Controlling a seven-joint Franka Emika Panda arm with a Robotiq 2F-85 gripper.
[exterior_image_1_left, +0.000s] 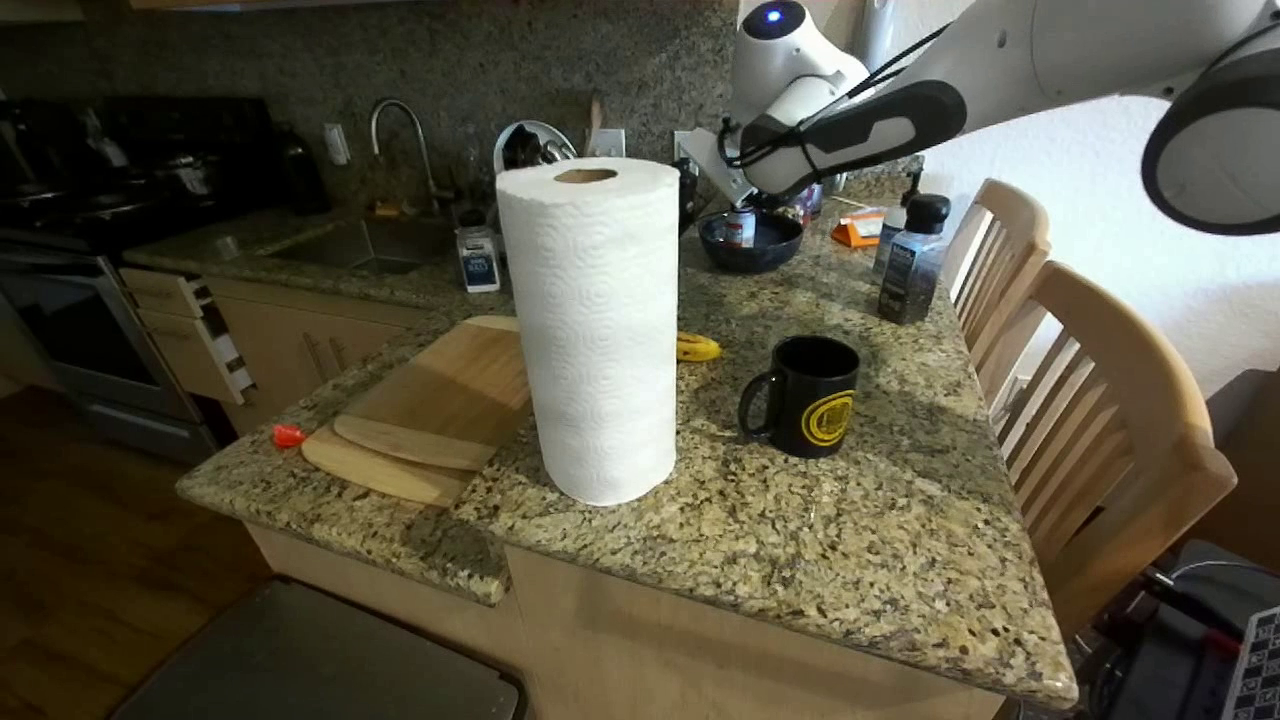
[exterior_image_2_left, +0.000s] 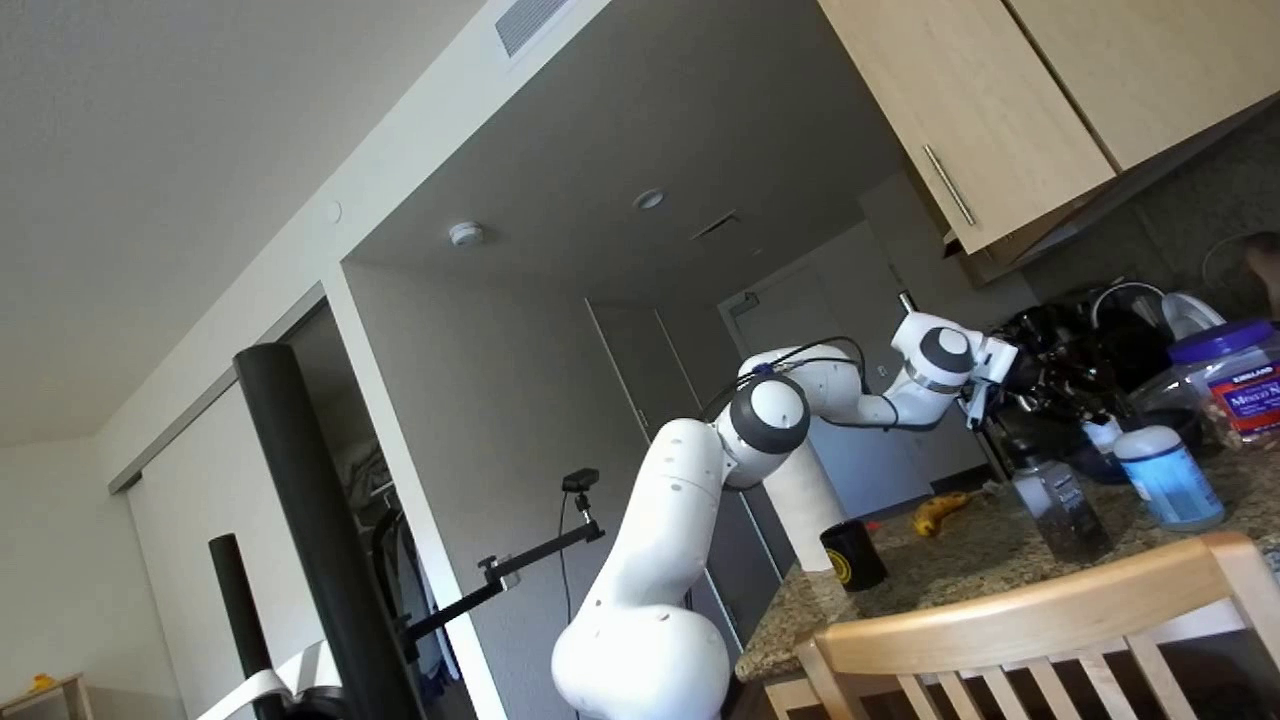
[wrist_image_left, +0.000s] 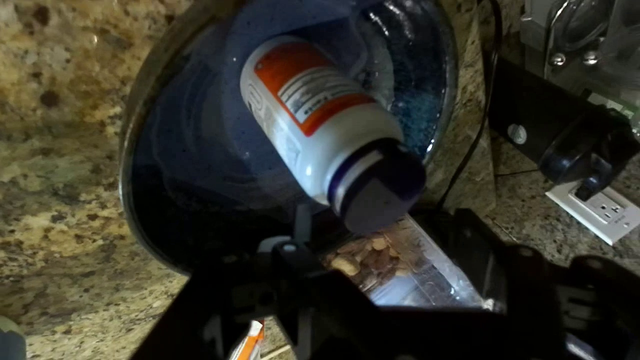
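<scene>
A white and orange bottle (wrist_image_left: 321, 111) with a dark purple cap is inside the dark blue bowl (wrist_image_left: 135, 174). Its cap points toward my gripper in the wrist view. The gripper's dark fingers look apart at the bottom of that view, with no object seen held between them; their outlines are hard to make out in the shadow. In exterior view 1 the bottle (exterior_image_1_left: 739, 228) looks roughly upright in the bowl (exterior_image_1_left: 768, 254), just under my wrist. The arm hides most of the gripper there.
A clear container of nuts (wrist_image_left: 390, 258) lies beyond the fingers. Near the bowl are an orange package (exterior_image_1_left: 859, 228) and dark-capped bottles (exterior_image_1_left: 914, 264). Closer to the camera stand a black mug (exterior_image_1_left: 816, 402) and a paper towel roll (exterior_image_1_left: 600, 336), with bare counter around the mug.
</scene>
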